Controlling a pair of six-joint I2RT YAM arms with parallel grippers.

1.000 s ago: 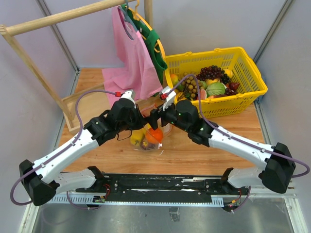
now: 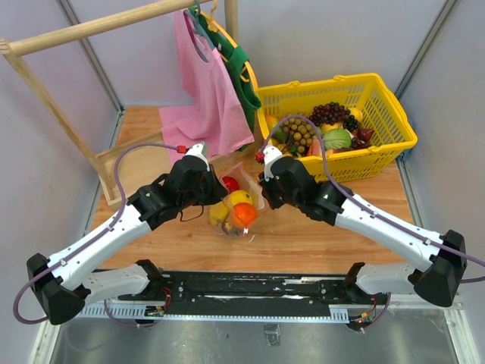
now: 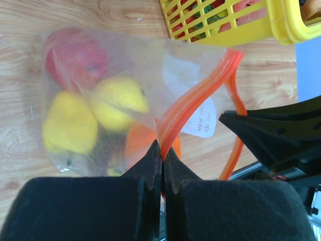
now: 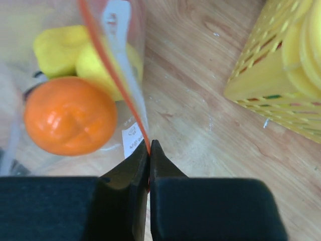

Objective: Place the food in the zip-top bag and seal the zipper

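A clear zip top bag (image 3: pixel 133 57) with an orange-red zipper edge (image 3: pixel 193 98) lies between my arms, its mouth parted. Inside it are an orange fruit (image 4: pixel 70 116), yellow fruits (image 3: pixel 70 122) and a red fruit (image 3: pixel 76 59). At one end of the mouth, my left gripper is shut on the orange edge. Across the mouth, my right gripper is shut with the other stretch of that edge between its fingertips. From above, the left gripper (image 2: pixel 220 194) and right gripper (image 2: pixel 268 199) stand on opposite sides of the bag.
Behind and to the right stands a yellow basket (image 2: pixel 405 144) full of fruit and vegetables. A wooden rack (image 2: pixel 106 26) with a pink apron (image 2: pixel 201 106) hanging from it is at the back left. Bare table (image 2: pixel 326 246) lies in front of the basket.
My right gripper was beside the left one, and is now further right and apart from it. It is now lower and a little toward the front, and the bag's mouth is spread wider. The left arm has hardly moved.
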